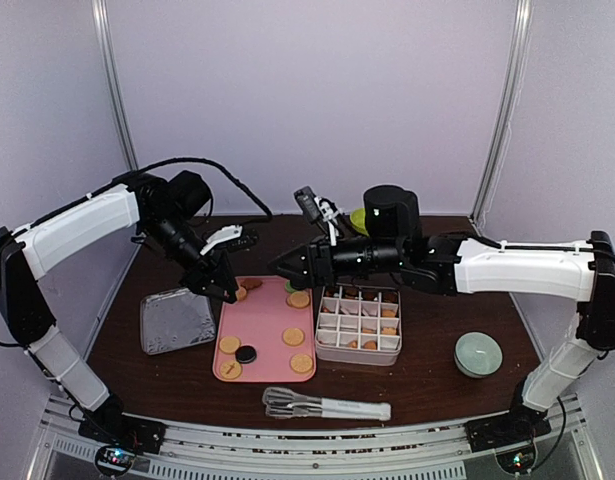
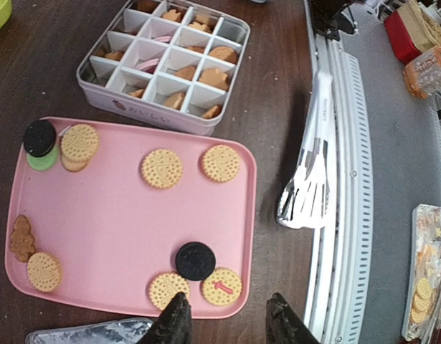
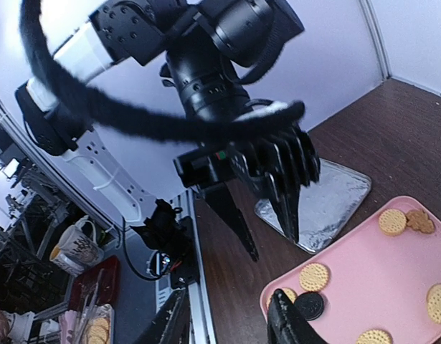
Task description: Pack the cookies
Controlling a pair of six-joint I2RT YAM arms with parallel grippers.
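Round cookies, including a black one [image 2: 195, 260], a plain one [image 2: 161, 168] and a stacked pair [image 2: 79, 143], plus a brown figure cookie [image 2: 22, 237], lie on the pink tray [image 1: 267, 325]. The white divided box [image 1: 357, 353] beside it holds cookie pieces in several compartments. My left gripper [image 1: 217, 290] hangs over the tray's left side, open, with nothing between its fingers. My right gripper is over the tray's back middle, fingers apart and empty. Silver tongs with white handles [image 1: 355, 409] lie at the table's front, below the tray.
A clear lid [image 1: 177, 320] lies left of the tray. A mint bowl [image 1: 477, 353] stands at the right, and a green bowl [image 1: 357, 217] is behind the arms. Bare table lies right of the box.
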